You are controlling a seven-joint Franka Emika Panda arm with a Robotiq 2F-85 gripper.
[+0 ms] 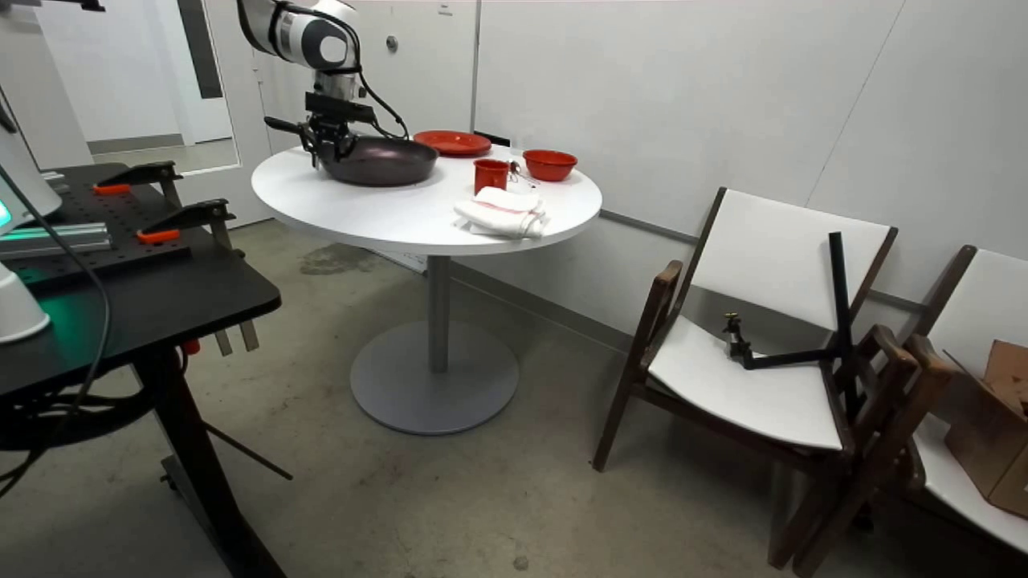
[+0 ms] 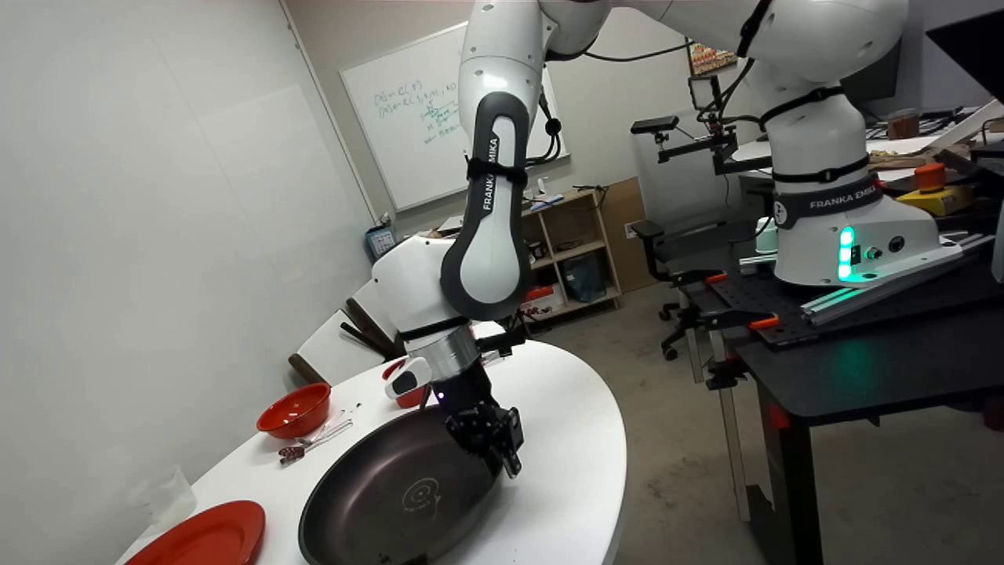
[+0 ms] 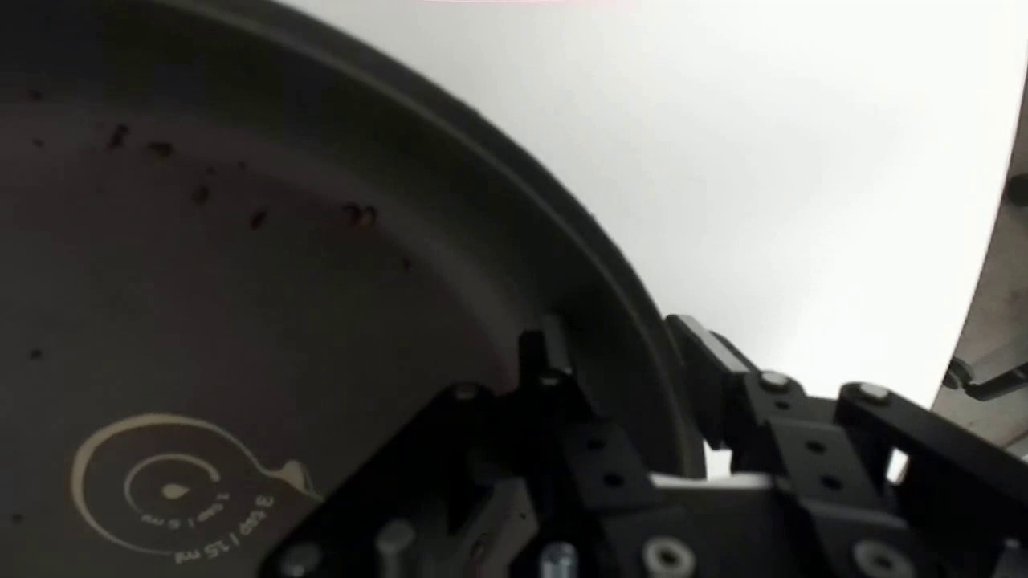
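Note:
A large dark pan (image 2: 391,485) rests on the round white table (image 2: 560,414); a pale printed mark shows on its floor. My gripper is at the pan's edge, with the rim passing between its fingers. In the wrist view one finger (image 3: 551,352) is inside the pan, apart from the wall. The other finger (image 3: 708,352) stands outside, close against the rim; whether it touches, I cannot tell. The fingers are partly open. From the side, the gripper (image 1: 329,157) points down at the pan's near-left edge.
A red plate (image 1: 453,143) lies behind the pan. Farther right are a red cup (image 1: 491,174), a red bowl (image 1: 550,164) with utensils near it, and a folded white towel (image 1: 503,211). Dark crumbs dot the pan's floor. The table's front left is bare.

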